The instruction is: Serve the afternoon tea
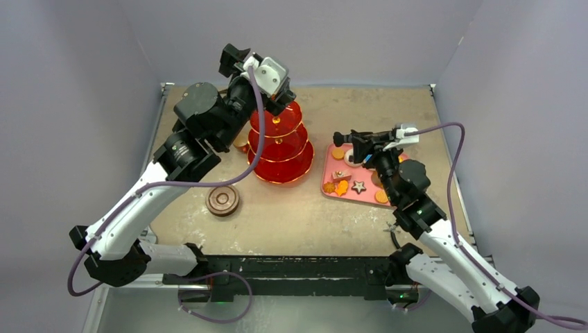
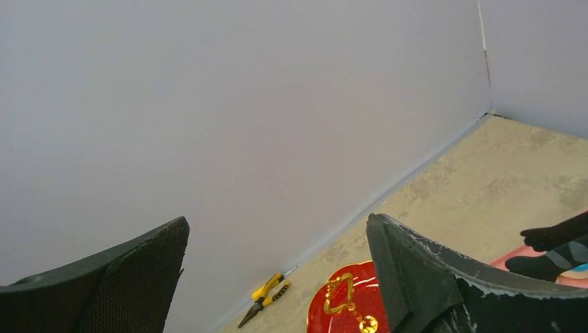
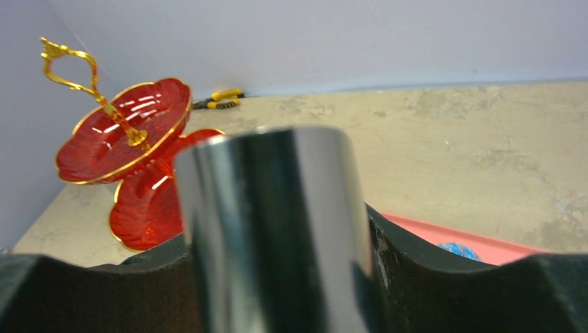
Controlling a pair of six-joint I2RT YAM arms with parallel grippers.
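A red three-tier stand with gold rims (image 1: 288, 172) stands left of centre in the top view, partly under my left wrist. My left gripper is open over the back of the stand, its fingers wide apart and empty. On the right, a pink tray (image 1: 353, 200) bears several small pastries, including a star-shaped one (image 1: 358, 186). Above the tray's back left part is my right gripper (image 1: 342, 139). The shiny metal end of a pair of black-tipped tongs covers the middle of the right wrist view, hiding the fingertips. Whether it is held, I cannot tell.
Yellow-handled pliers (image 2: 262, 300) lie by the back wall. A round brown piece (image 1: 222, 200) sits at the front left, and dark pliers (image 1: 394, 236) lie below the tray. The left arm mostly hides a mug. Clear table lies between stand and tray.
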